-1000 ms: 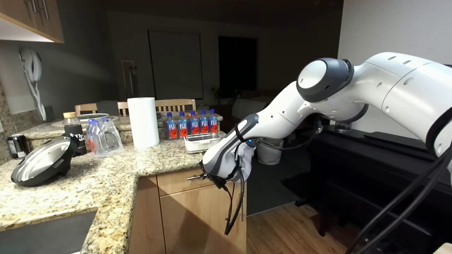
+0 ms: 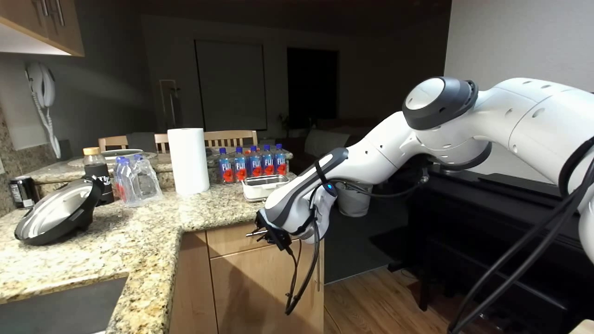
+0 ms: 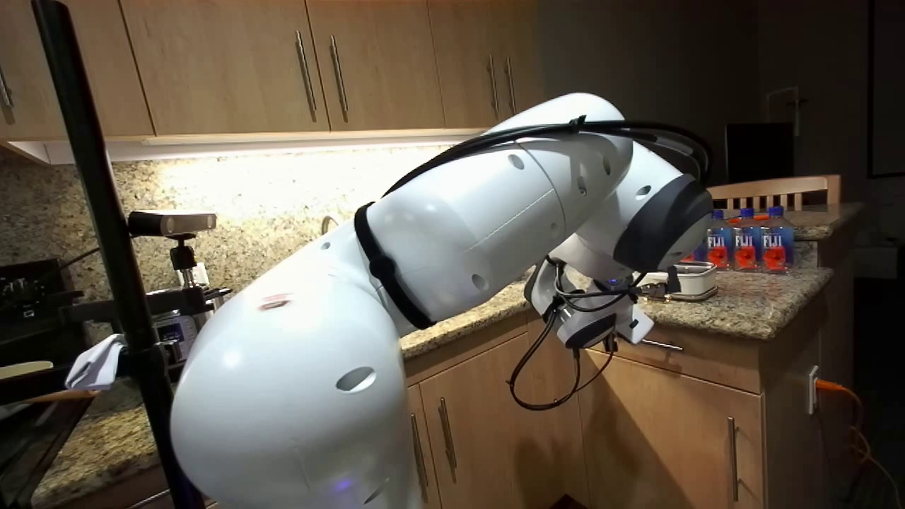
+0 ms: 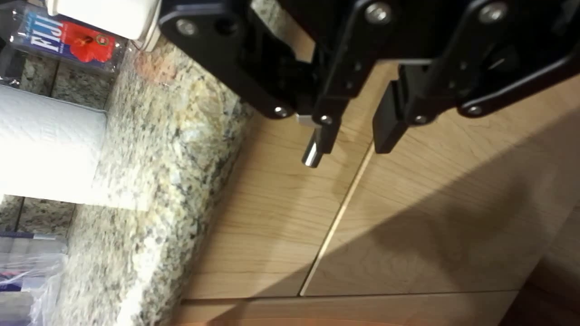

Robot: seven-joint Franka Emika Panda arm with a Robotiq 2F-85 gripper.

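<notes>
My gripper is part open at the front of a light wood drawer [image 4: 261, 201] under the granite counter. In the wrist view, the end of the drawer's metal handle [image 4: 311, 154] sticks out beside the left finger; the rest of it is hidden behind the gripper. Bare wood and the seam below the drawer show in the gap between the fingers. Exterior view 1 has the handle [image 2: 256, 234] extending left of the black gripper [image 2: 269, 229]. Whether a finger touches the handle, I cannot tell. The drawer looks closed.
The granite counter edge [image 4: 217, 146] runs close beside the gripper. On the counter stand a white container [image 2: 261, 189], several FIJI bottles [image 2: 254, 165], a paper towel roll [image 2: 188, 161] and a dark-rimmed lid [image 2: 58, 211]. Below the drawer is a cabinet door [image 2: 261, 289].
The gripper has shifted slightly left in exterior view 1 and shows more of its black body. The elbow has moved right, and the hanging cable has swung left. The drawer looks unchanged.
</notes>
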